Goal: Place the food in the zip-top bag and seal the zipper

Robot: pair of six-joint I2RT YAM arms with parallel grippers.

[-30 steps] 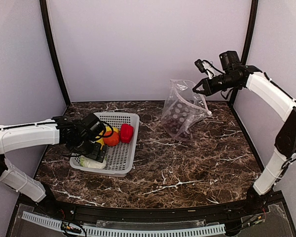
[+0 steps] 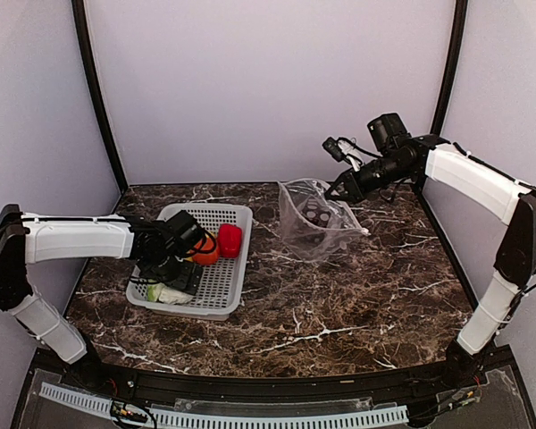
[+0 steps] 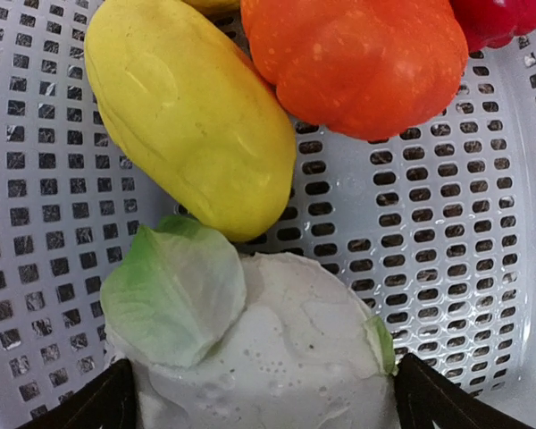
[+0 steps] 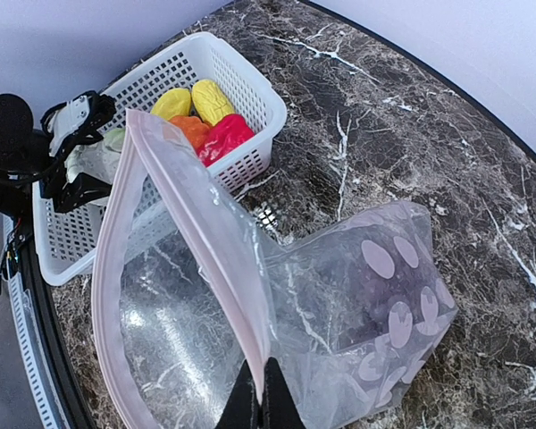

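Note:
In the left wrist view a white and pale green cabbage [image 3: 277,331] lies in the basket, between the parted fingers of my open left gripper. Whether the pads touch it cannot be told. Beyond it lie a yellow vegetable [image 3: 196,116], an orange pepper [image 3: 357,63] and part of a red pepper [image 3: 496,20]. The clear zip top bag [image 2: 305,228] hangs with its mouth spread, its lower part on the table. My right gripper is shut on the bag's rim. No food shows inside the bag.
The white perforated basket [image 2: 244,259] stands at the table's left, with the left arm reaching over its near left side. A second yellow vegetable [image 4: 212,101] lies in it. Dark marble table [image 2: 339,313] is bare in front of the bag and to its right.
My right gripper has come left and lower with the bag, which now rests more on the table. My left gripper has shifted slightly right and lower over the cabbage.

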